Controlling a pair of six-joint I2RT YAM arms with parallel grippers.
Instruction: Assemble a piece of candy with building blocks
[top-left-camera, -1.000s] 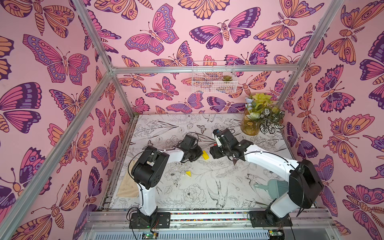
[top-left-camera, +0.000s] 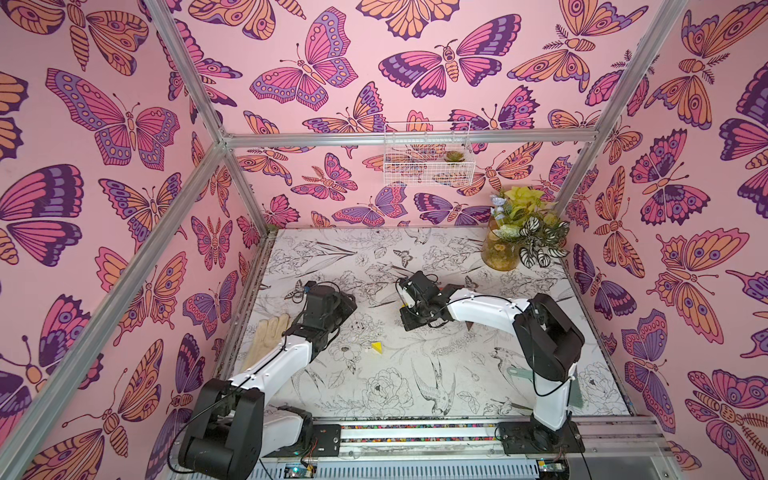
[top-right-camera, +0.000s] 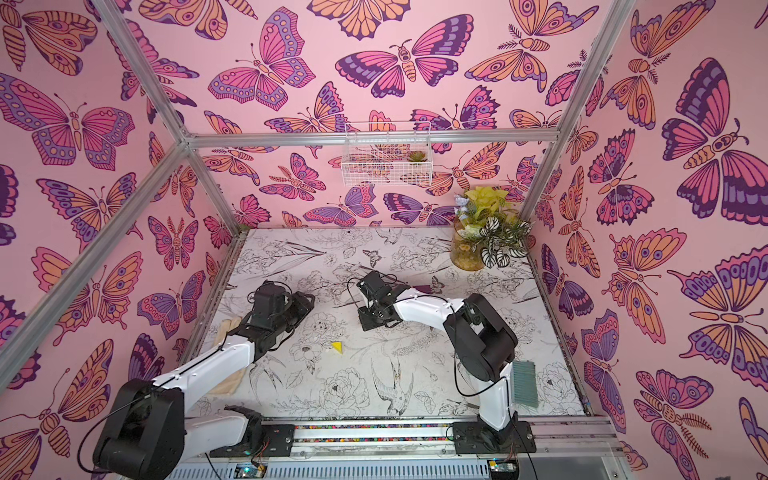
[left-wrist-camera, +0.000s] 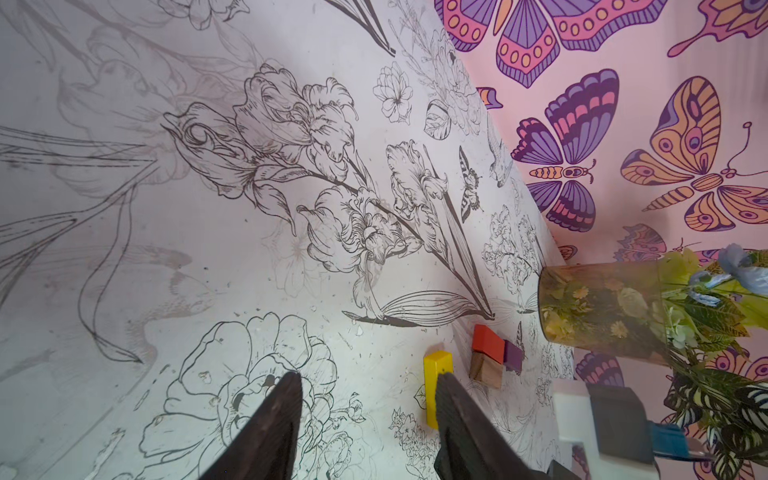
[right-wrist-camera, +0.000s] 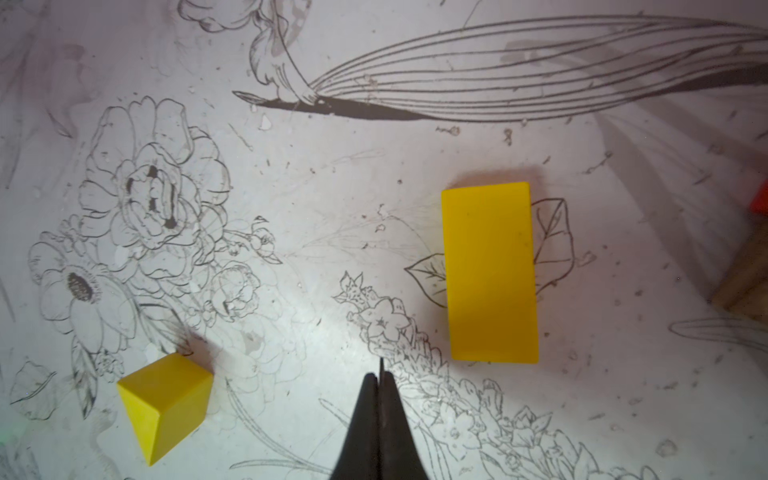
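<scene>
In the right wrist view a yellow rectangular block lies flat, with a small yellow triangular block to its left. My right gripper is above the table between them, its fingertips pressed together and nothing between them. The left wrist view has the rectangular block partly behind a finger of my left gripper, which is open and empty, apart from the blocks. Beyond that block, a red block, a brown one and a purple one sit close together.
At the back right corner stands an amber vase with flowers and leaves. A beige cloth lies by the left edge, partly under the left arm. Near the right front is a grey-green dustpan or brush. The front middle is mostly bare.
My left arm has drawn back leftward, away from the yellow rectangular block. My right arm has swung left, and its gripper now covers that block in the top left view. The yellow triangle stays put.
</scene>
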